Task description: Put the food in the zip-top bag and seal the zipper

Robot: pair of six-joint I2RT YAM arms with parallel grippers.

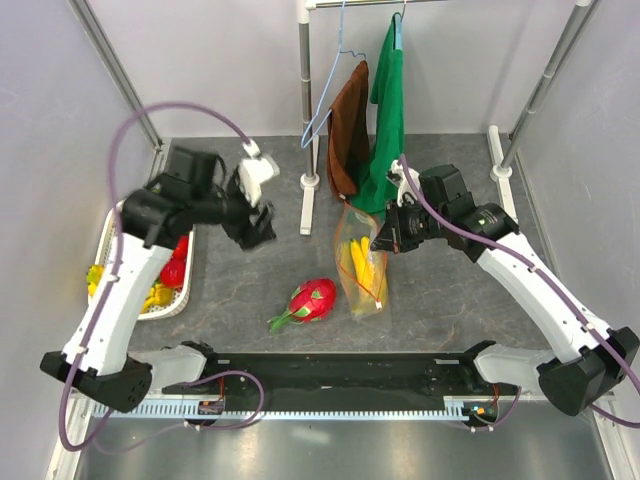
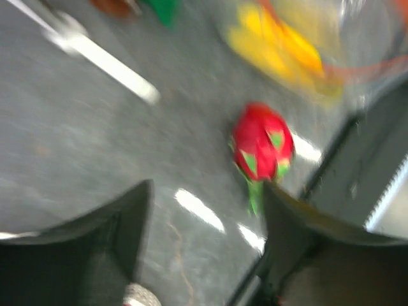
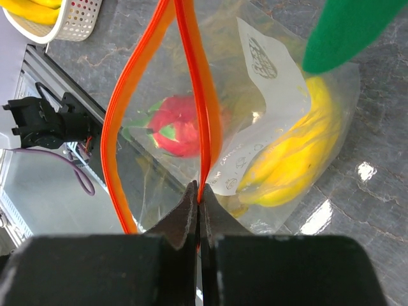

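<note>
The clear zip top bag (image 1: 360,270) with an orange zipper holds yellow bananas (image 3: 287,162). My right gripper is shut at the bag's top edge, with the zipper strip between its fingertips. A red and green dragon fruit (image 1: 312,300) lies on the floor just left of the bag, also seen below my left gripper in the left wrist view. My blurred left gripper is open, with nothing held between its fingers.
A white basket (image 1: 180,280) of fruit and vegetables is at the left. A clothes rack (image 1: 306,100) with brown and green garments stands behind the bag. Floor is clear between basket and bag except for the dragon fruit.
</note>
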